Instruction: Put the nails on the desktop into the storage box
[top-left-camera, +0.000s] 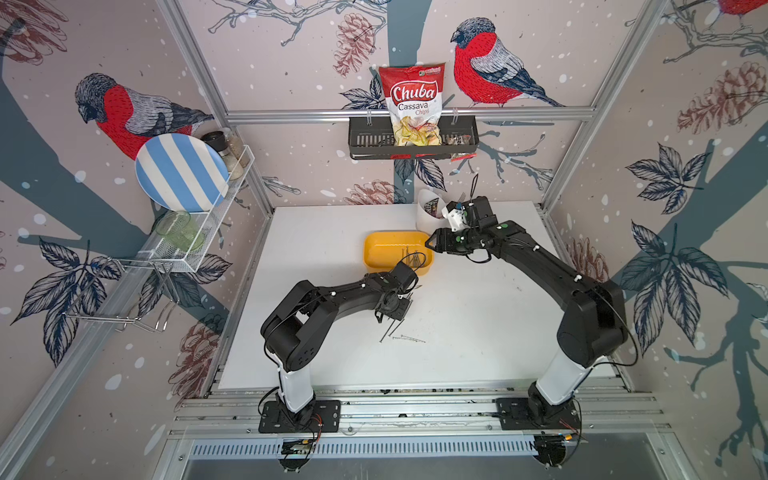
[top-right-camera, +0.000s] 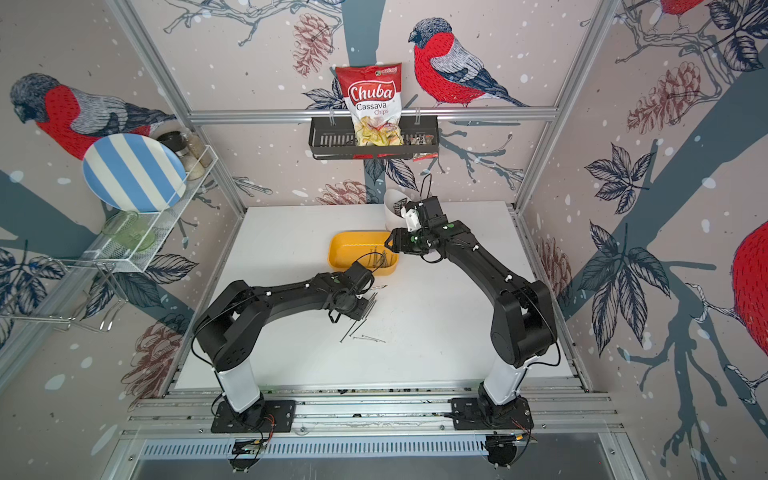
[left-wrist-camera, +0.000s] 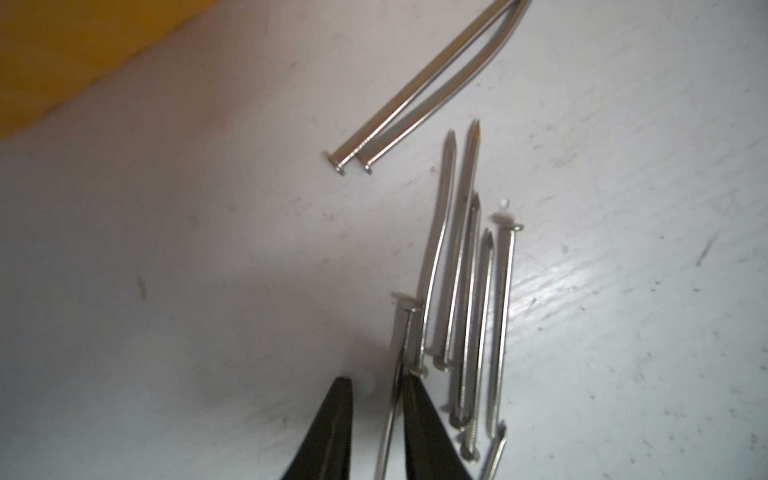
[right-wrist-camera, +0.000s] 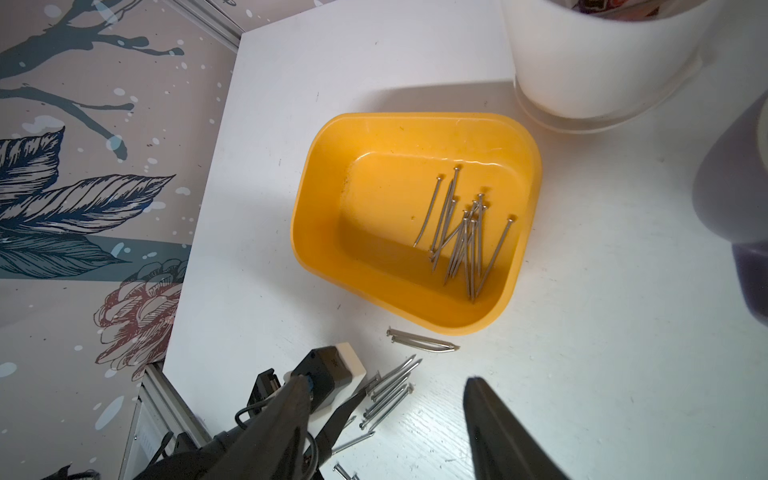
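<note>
In the left wrist view, several steel nails (left-wrist-camera: 436, 264) lie side by side on the white desktop, and a pair of nails (left-wrist-camera: 416, 92) lies farther up. My left gripper is low over this group, its fingers partly apart. One nail (left-wrist-camera: 392, 408) runs through the gap, close against the right fingertip; no grip on it shows. The yellow storage box (right-wrist-camera: 320, 192) holds several nails (right-wrist-camera: 468, 240) toward its right side. My right gripper hangs partly open near the box with its fingers (right-wrist-camera: 492, 424) apart; the nails seen between them lie on the desk below.
Behind the box stands a white container (right-wrist-camera: 608, 60). A purple object (right-wrist-camera: 736, 176) is at the right edge of the right wrist view. More loose nails (top-left-camera: 408, 338) lie in front of the left gripper. The desk's right front part (top-left-camera: 496, 336) is clear.
</note>
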